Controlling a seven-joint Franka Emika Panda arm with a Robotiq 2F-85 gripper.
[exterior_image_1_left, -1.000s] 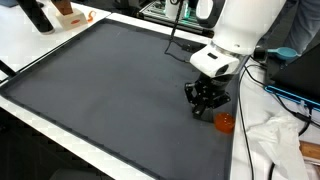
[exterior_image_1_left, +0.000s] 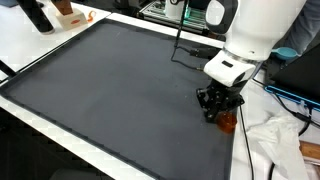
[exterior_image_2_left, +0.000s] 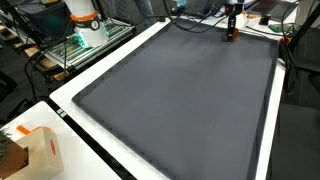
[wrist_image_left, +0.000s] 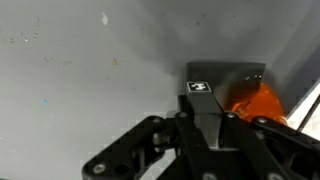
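Observation:
Low over the dark grey board's right edge, my gripper (exterior_image_1_left: 214, 112) is shut on a small dark object. In the wrist view this dark object (wrist_image_left: 235, 72) lies at the fingertips, partly covered by them, and a pale marked patch shows at the tip. A shiny orange-red thing (exterior_image_1_left: 227, 122) sits right beside the gripper. From above, the orange thing (wrist_image_left: 262, 105) shows to the right of the fingers, partly behind the dark object. In exterior view 2 the gripper (exterior_image_2_left: 230, 36) is small at the far edge.
The grey board (exterior_image_1_left: 110, 90) is mostly bare, with open room to the left. White crumpled cloth or plastic (exterior_image_1_left: 275, 140) lies off its right edge. Dark cables (exterior_image_1_left: 250, 150) run close by. A white and orange box (exterior_image_2_left: 40, 155) stands at the near left.
The gripper and arm have shifted a little to the right, towards the orange thing, and cover more of it. The orange thing sits slightly farther right than before.

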